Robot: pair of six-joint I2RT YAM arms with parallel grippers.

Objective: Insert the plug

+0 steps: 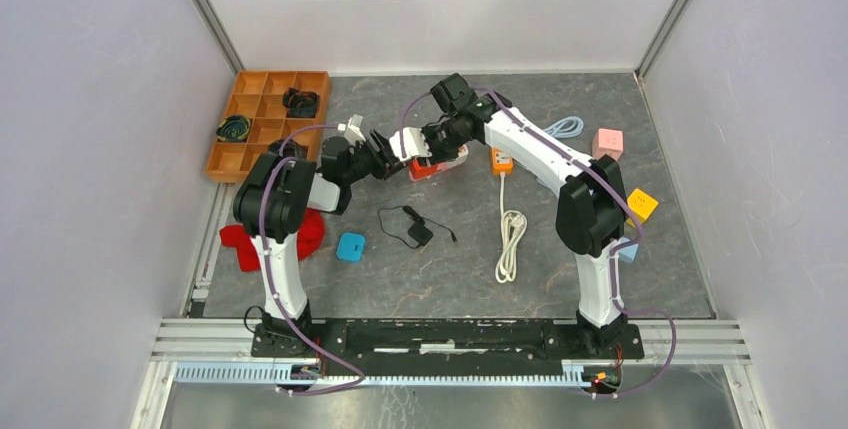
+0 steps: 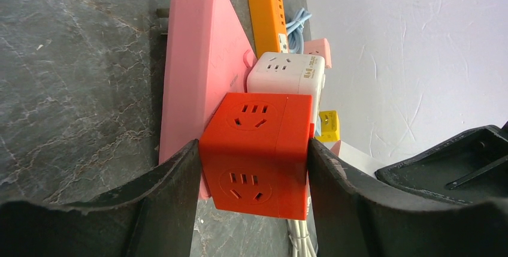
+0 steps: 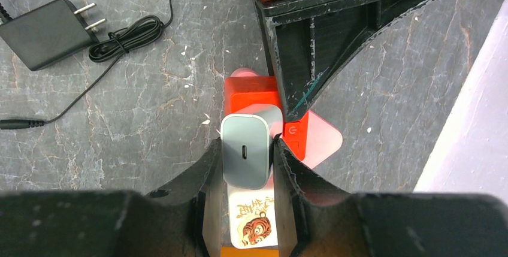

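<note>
My left gripper is shut on a red cube socket (image 2: 254, 161), beside a pink wedge (image 2: 189, 59) and a white socket block (image 2: 278, 77). In the right wrist view, a white block with a single slot (image 3: 245, 149) sits between the fingertips of my right gripper, above the red piece and pink wedge; whether those fingers grip it is unclear. A black adapter (image 3: 45, 32) with two exposed prongs lies on the grey table, its cable coiled beside it.
An orange power strip (image 2: 266, 17), coiled white cable (image 1: 508, 244), blue cable (image 1: 565, 127) and several coloured blocks lie to the right. A wooden compartment tray (image 1: 230, 159) stands at back left, a blue square (image 1: 350, 247) near the front.
</note>
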